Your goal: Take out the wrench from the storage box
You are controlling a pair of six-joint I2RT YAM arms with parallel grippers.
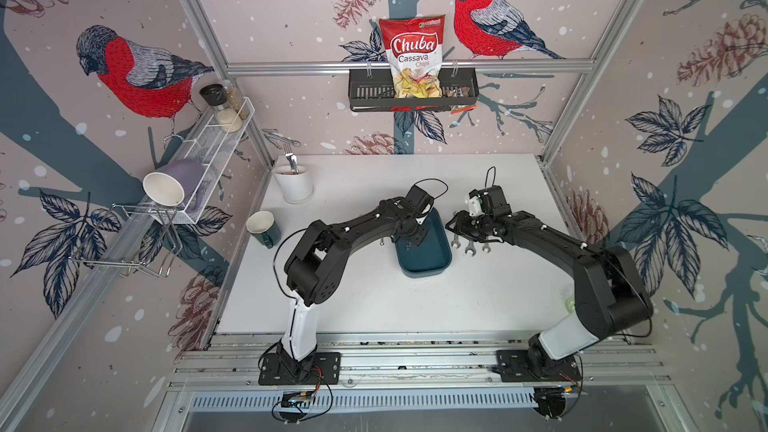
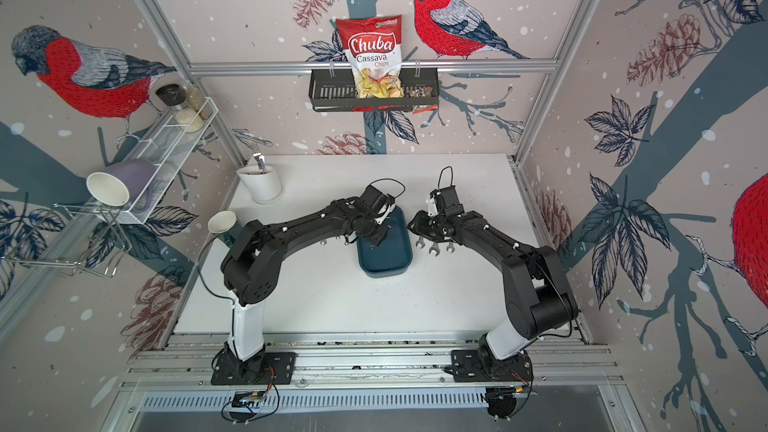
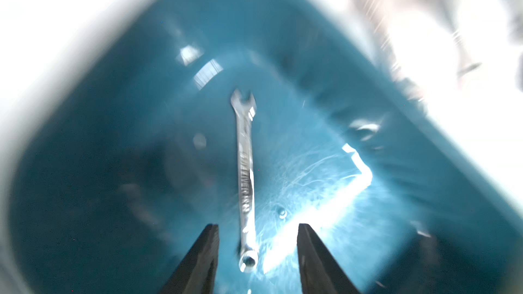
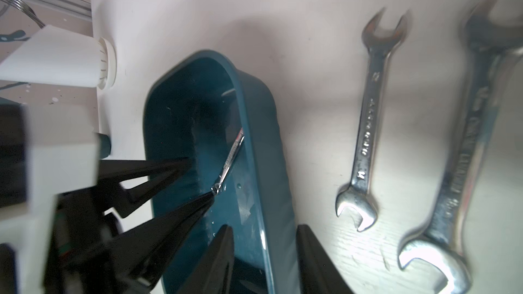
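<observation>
A slim silver wrench [image 3: 245, 174] lies on the floor of the blue storage box [image 1: 426, 270]. In the left wrist view, its ring end sits just ahead of my left gripper, whose fingers are parted with bare box floor and the ring end showing between them. The right wrist view shows the left fingers [image 4: 179, 215] reaching down into the box, one tip overlapping the wrench's near end; contact I cannot tell. My right gripper stands open above the box's right wall, nothing between its fingers.
Several wrenches lie on the table right of the box, among them a small one [image 4: 369, 125] and a larger one [image 4: 463, 147]. More lie left of it. A green mug [image 1: 263, 228] and a white utensil holder [image 1: 293, 182] stand at the left. The front table is clear.
</observation>
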